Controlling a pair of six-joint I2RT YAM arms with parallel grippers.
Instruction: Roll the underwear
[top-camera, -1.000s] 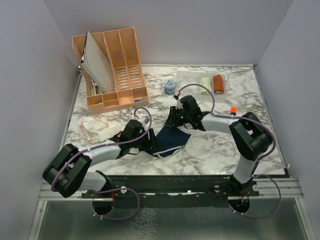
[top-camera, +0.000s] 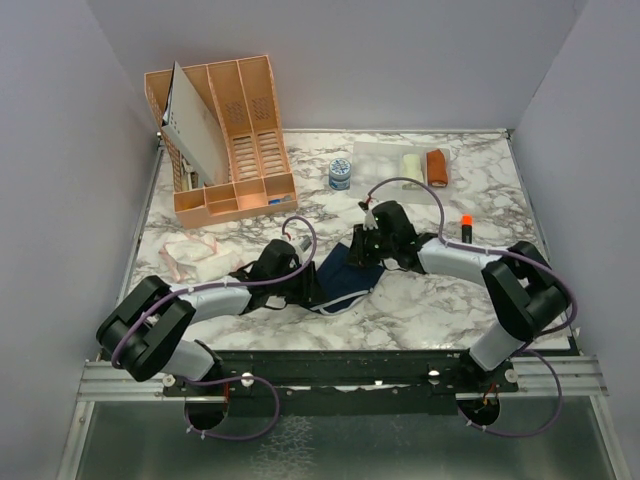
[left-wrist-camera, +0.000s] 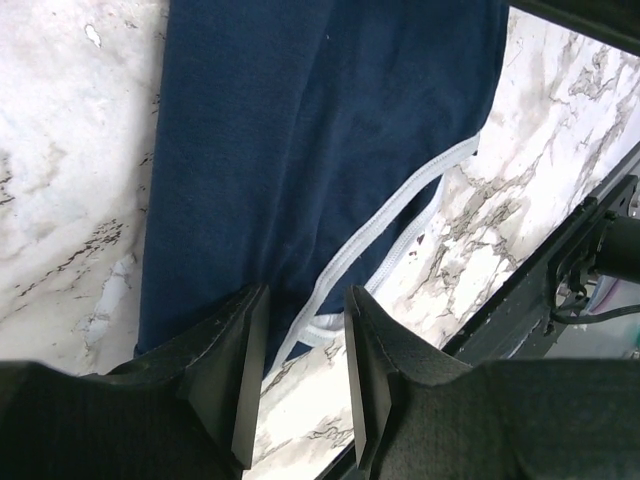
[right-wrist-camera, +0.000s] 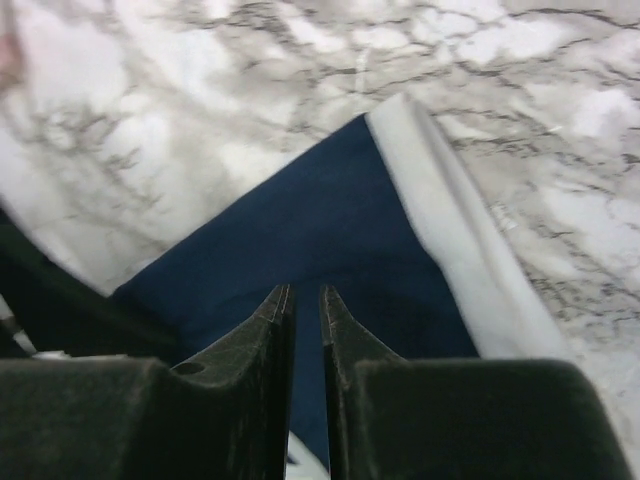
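Note:
Dark navy underwear (top-camera: 335, 268) with pale trim lies on the marble table between my two grippers. Its left front part meets my left gripper (top-camera: 313, 294); in the left wrist view, navy cloth and a strip of grey-white trim (left-wrist-camera: 350, 248) run in between the fingers, which are shut on it. My right gripper (top-camera: 358, 256) is low over the far right part. In the right wrist view its fingers (right-wrist-camera: 280, 335) are nearly together on the navy cloth, with a wide white band (right-wrist-camera: 425, 185) beyond them. The pinched cloth itself is mostly hidden there.
A peach organizer box (top-camera: 240, 211) with compartments stands at back left. A blue-white can (top-camera: 340, 174), a clear tray (top-camera: 375, 165) holding rolled items, and an orange-capped bottle (top-camera: 466, 229) lie behind and right. Crumpled white cloth (top-camera: 198, 257) sits at left. The right front is clear.
My right gripper has come from the cloth's far edge toward the front and right, over it. My left gripper has shifted a little to the right with its cloth edge.

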